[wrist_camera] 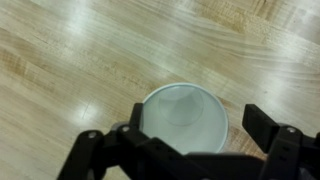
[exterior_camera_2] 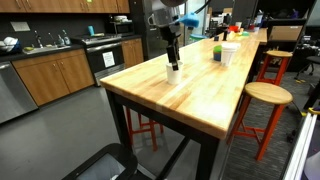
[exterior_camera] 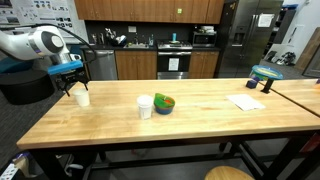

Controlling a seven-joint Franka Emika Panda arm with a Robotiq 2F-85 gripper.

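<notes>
A white cup (exterior_camera: 82,98) stands upright near the left end of the wooden table. My gripper (exterior_camera: 76,88) is just above it, open, its fingers to either side of the rim. From above, the wrist view shows the cup (wrist_camera: 185,118) with its round mouth facing up and its inside empty; the gripper spans it, and its lower edge is hidden by the gripper body. In the second exterior view the gripper (exterior_camera_2: 172,64) hangs pointing down over the cup (exterior_camera_2: 175,75).
White cups (exterior_camera: 145,106) stand near the table's middle, beside a bowl (exterior_camera: 164,104) with green and red things in it. A white sheet (exterior_camera: 245,102) lies further right, and a blue-rimmed round container (exterior_camera: 264,76) stands at the far right. Bare wood surrounds the near cup.
</notes>
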